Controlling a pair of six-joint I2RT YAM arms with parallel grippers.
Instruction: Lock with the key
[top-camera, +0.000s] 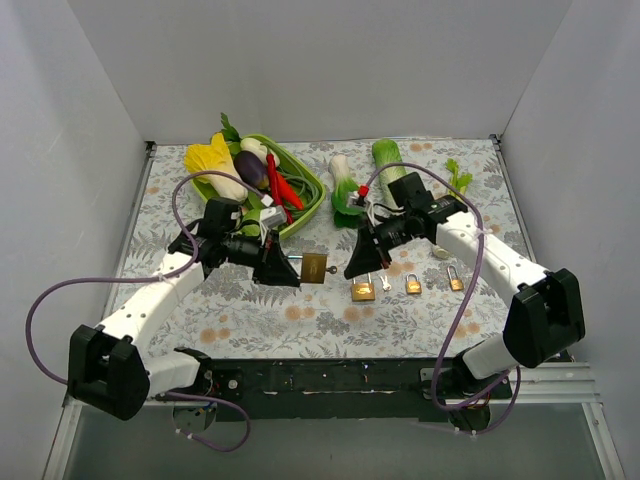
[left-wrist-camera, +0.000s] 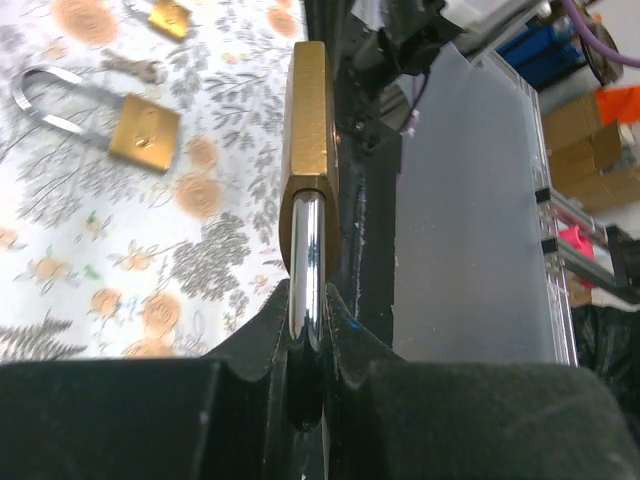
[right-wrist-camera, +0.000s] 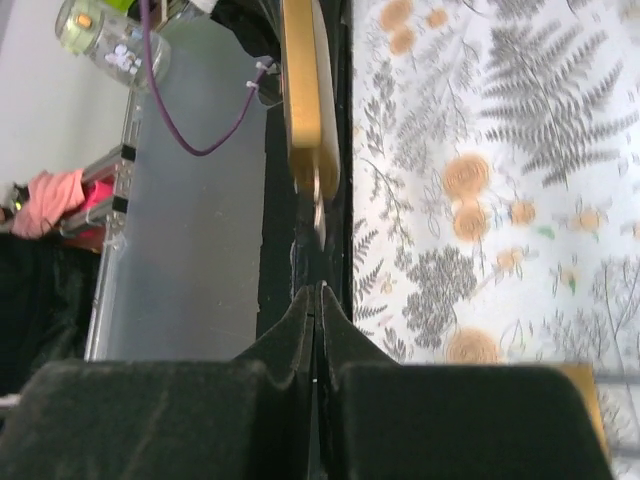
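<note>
A brass padlock hangs above the cloth, its silver shackle gripped in my left gripper. From the padlock's right face a small key sticks out, pointing toward my right gripper. That gripper is shut with nothing between its fingertips, a short gap away from the key. In the right wrist view the key looks blurred below the padlock body, in line with the shut fingers. How deep the key sits is hidden.
On the patterned tablecloth lie a larger padlock, a loose key and two smaller padlocks. A green basket of vegetables stands at back left; leek and cabbage lie behind. The front of the cloth is clear.
</note>
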